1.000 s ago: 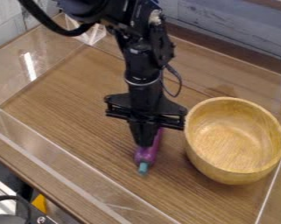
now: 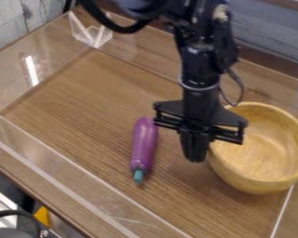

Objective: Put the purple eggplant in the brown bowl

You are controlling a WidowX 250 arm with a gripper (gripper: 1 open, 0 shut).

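Observation:
The purple eggplant point(image 2: 144, 143) lies on the wooden table with its teal tip point(image 2: 138, 175) pointing toward the camera. To its right is my black gripper point(image 2: 197, 151), lowered between the eggplant and the brown bowl point(image 2: 291, 153). A strip of bare table separates the gripper from the eggplant. The gripper's right side overlaps the bowl's left rim in the picture; contact between them cannot be judged. The bowl's inside looks empty where it shows. Dark parts crowd together at the fingers, so their opening is unclear.
Bare wood point(image 2: 71, 112) spreads over the left and the front of the table. A clear plastic piece point(image 2: 90, 31) stands at the back left. Pale edging runs along the left side, and cables point(image 2: 18, 214) lie at the lower left corner.
My gripper has moved right, toward the bowl. The eggplant, earlier partly hidden beneath the gripper, now lies farther left in full view. The bowl has shifted slightly right.

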